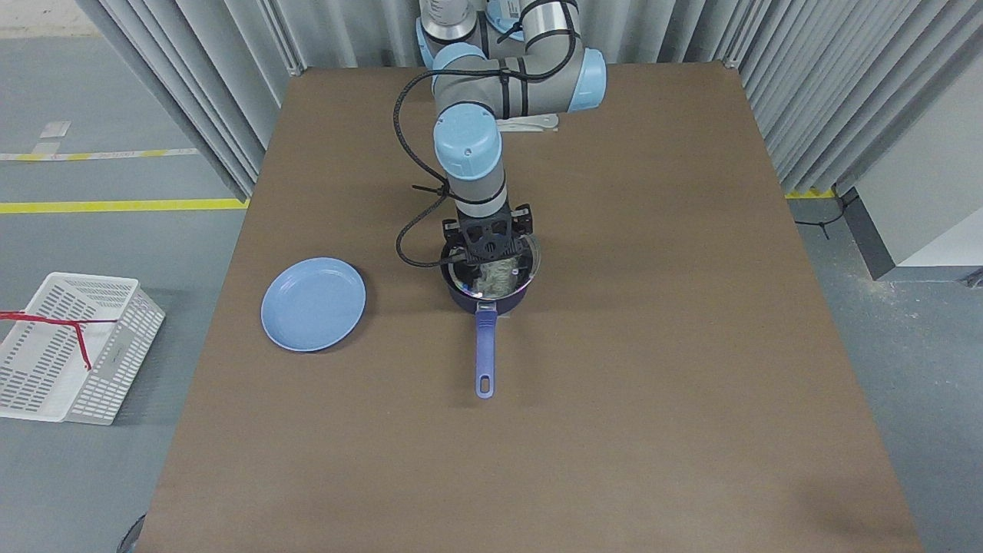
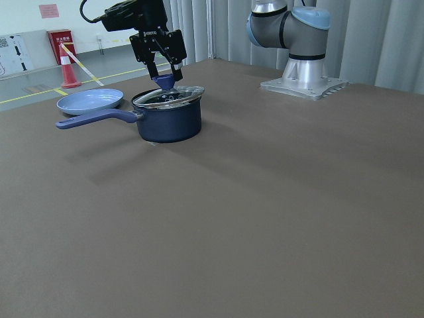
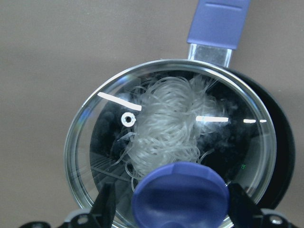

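A dark blue saucepan (image 2: 169,126) with a long blue handle (image 1: 484,355) stands on the brown table. On it lies a glass lid (image 3: 114,142), with white noodle-like strands visible beneath; in the wrist view the lid is offset left of the pan's rim. My gripper (image 2: 165,74) is over the lid, fingers either side of its blue knob (image 3: 179,197); whether they are closed tight on it I cannot tell. A light blue plate (image 1: 313,304) lies left of the pan in the front view.
The table (image 1: 663,396) is clear to the right and in front. The robot's base (image 2: 305,85) stands at the back. A white basket (image 1: 120,369) sits on the floor left of the table.
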